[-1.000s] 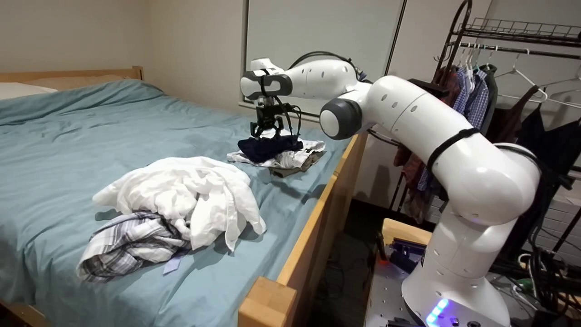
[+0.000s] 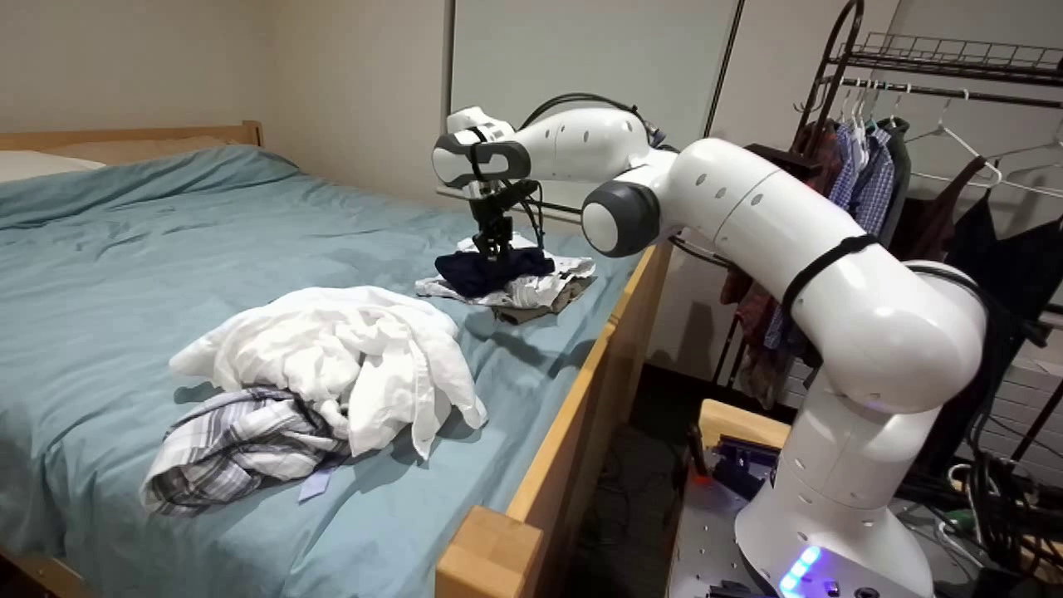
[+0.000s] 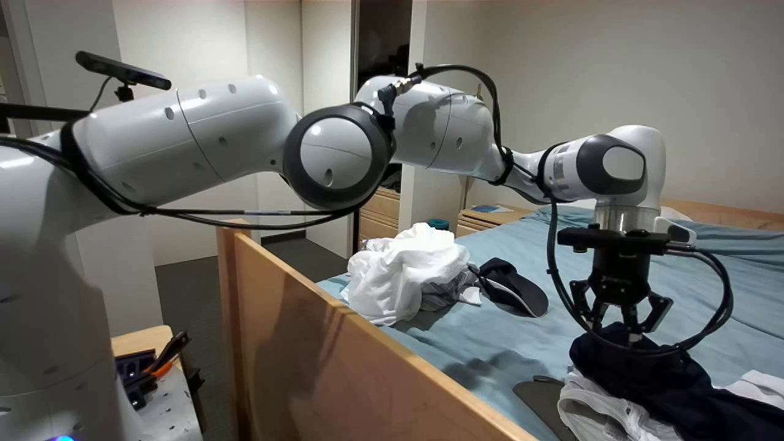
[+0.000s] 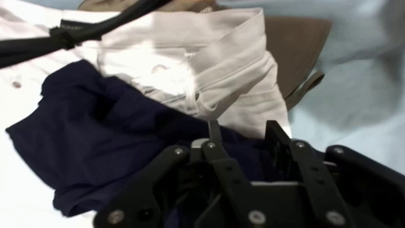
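Observation:
A dark navy garment (image 3: 647,375) lies bunched on top of a small pile of clothes on the bed. My gripper (image 3: 615,332) points down into it and is closed on its fabric, the fingertips partly sunk in the folds. In the wrist view, the navy cloth (image 4: 91,140) spreads to the left and runs between the fingers. Beneath it are white trousers or shorts (image 4: 235,76) with a waistband and button, and a brown piece (image 4: 296,49) sticks out under those.
A rumpled white cloth (image 2: 329,344) and a grey plaid garment (image 2: 239,448) form another heap on the bed. Near it sits a dark cap (image 3: 511,285). The wooden bed rail (image 2: 578,399) runs between my base and the mattress. Open blue sheet (image 2: 229,239) stretches beyond.
My gripper has come down slightly onto the navy garment and its fingers have closed from a wide opening. Both clothes heaps look unmoved.

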